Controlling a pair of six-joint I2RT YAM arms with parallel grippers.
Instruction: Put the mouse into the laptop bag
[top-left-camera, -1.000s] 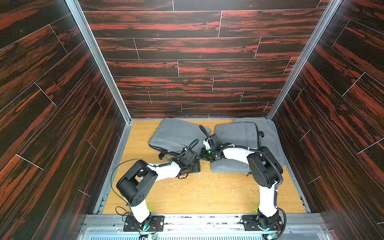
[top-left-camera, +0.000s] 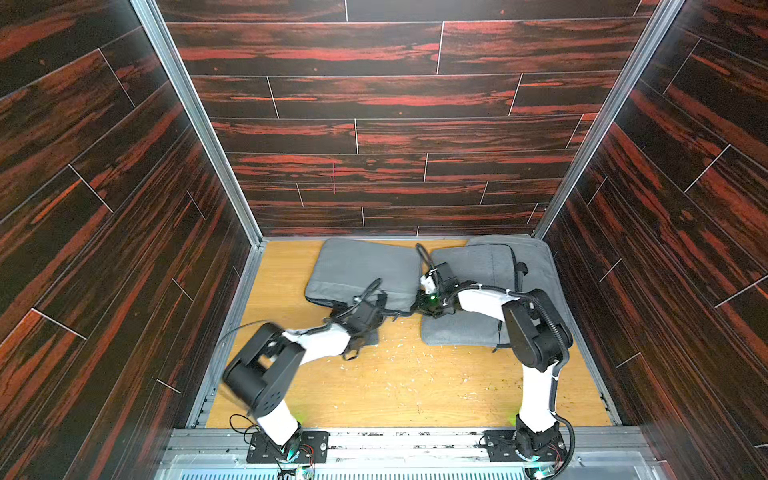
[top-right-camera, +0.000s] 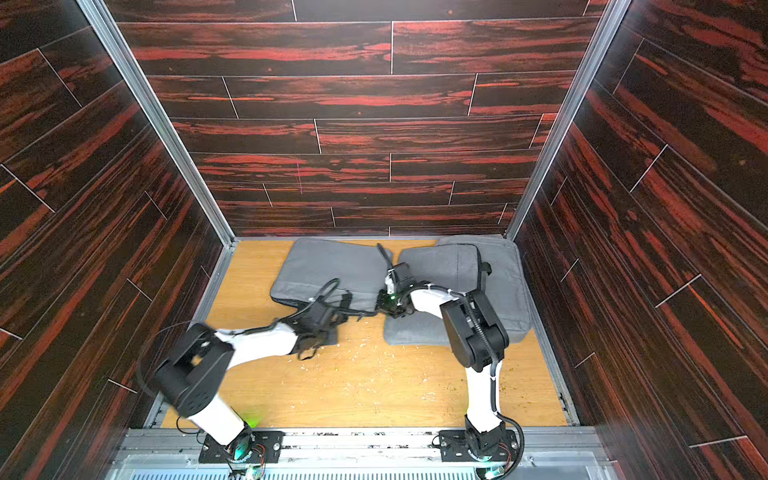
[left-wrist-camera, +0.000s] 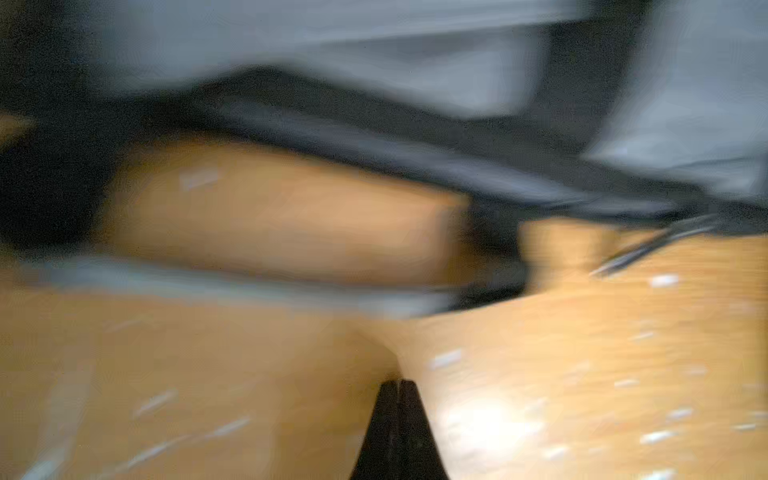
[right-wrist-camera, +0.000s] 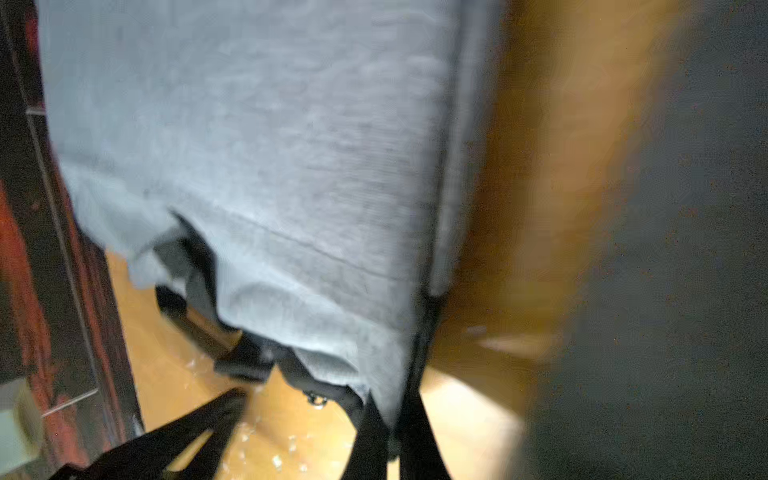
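A grey laptop bag (top-left-camera: 364, 264) with black straps lies at the back left, its near edge by both arms; another grey bag (top-left-camera: 464, 328) lies at the right. My left gripper is shut with nothing seen between its fingers, over bare wood just short of blurred straps. My right gripper is shut at the corner of the grey fabric beside a dark zipper edge; the cloth appears pinched between its fingertips, though blur obscures this. I cannot make out a mouse in any view.
The near middle of the wooden table (top-right-camera: 360, 392) is bare. Dark wood-patterned walls enclose it on the back and sides. The right bag reaches the back right corner, under my right arm.
My left gripper closed at the near edge of the left bag but caught none of it. My left arm has moved left and toward the near side. My right arm has shifted slightly right and back, and the left bag has moved a little right.
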